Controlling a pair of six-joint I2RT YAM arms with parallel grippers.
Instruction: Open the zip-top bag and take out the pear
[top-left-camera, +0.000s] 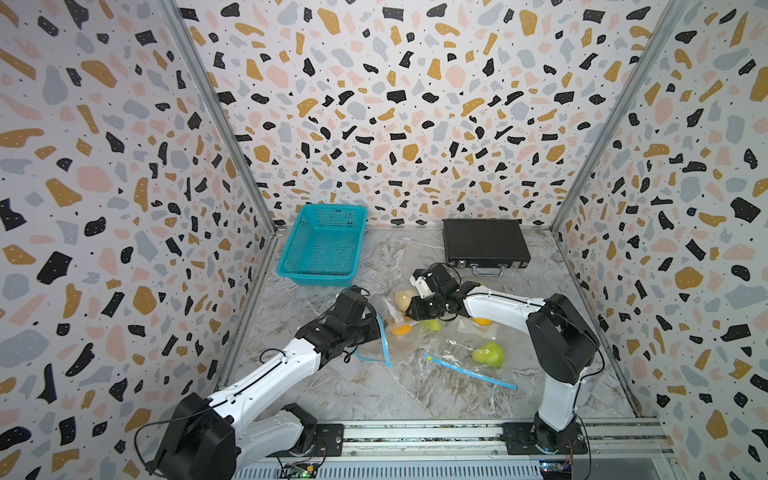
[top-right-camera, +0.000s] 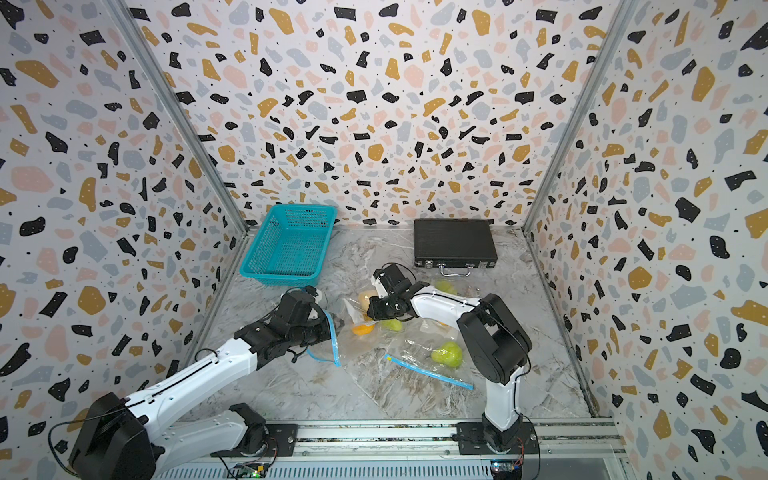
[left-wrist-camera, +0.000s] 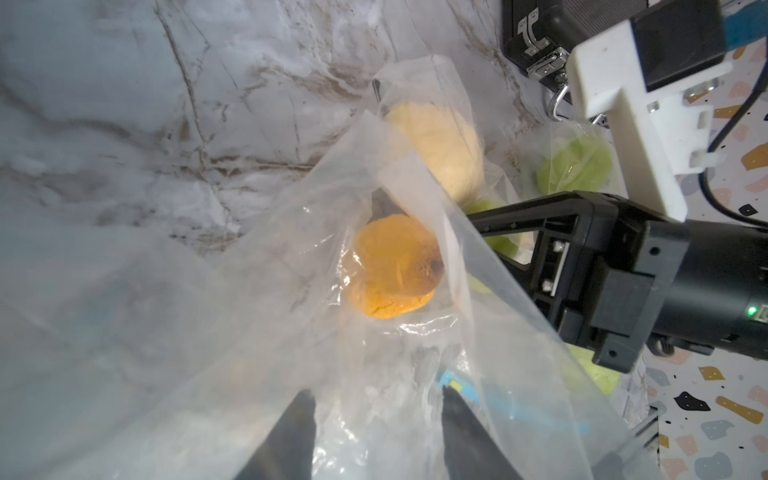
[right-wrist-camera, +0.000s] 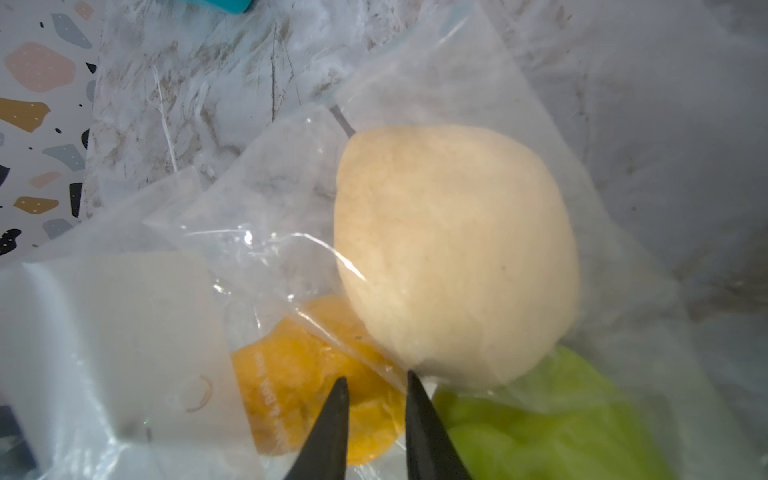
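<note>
A clear bag with a blue zip edge (top-left-camera: 384, 342) lies in the middle of the table, its mouth gaping to the left. In the right wrist view, a pale round fruit (right-wrist-camera: 456, 248), an orange fruit (right-wrist-camera: 296, 376) and a yellow-green fruit (right-wrist-camera: 560, 424) show through its film; which is the pear I cannot tell. My left gripper is at the zip side with its fingers apart and loose film around them. From the right, my right gripper reaches over the bag, slightly open, its tips by the orange fruit.
A second clear bag with a blue zip strip (top-left-camera: 472, 372) and a green fruit (top-left-camera: 488, 353) lies front right. A teal basket (top-left-camera: 281, 270) stands back left, a black case (top-left-camera: 486, 240) back right. The table front left is clear.
</note>
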